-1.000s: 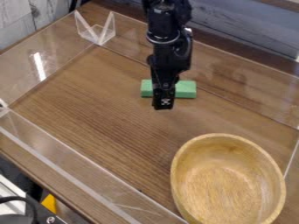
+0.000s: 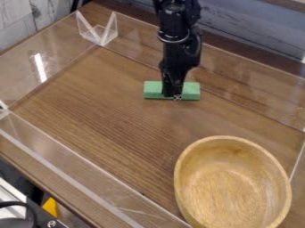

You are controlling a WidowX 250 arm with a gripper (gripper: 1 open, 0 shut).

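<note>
A flat green block [image 2: 155, 91] lies on the wooden tabletop, toward the back centre. The black gripper [image 2: 174, 93] reaches down from the top, its tips low over the middle of the block, hiding part of it. The fingers appear close together; whether they touch the block cannot be told. A large tan oval bowl [image 2: 233, 209] sits at the front right.
A clear wire-like holder [image 2: 98, 27] stands at the back left. The tabletop [image 2: 95, 125] is clear at left and centre, with raised clear edges along the left and back.
The gripper has moved back, away from the open table in front of the green block, to over the block. The block and bowl look unmoved.
</note>
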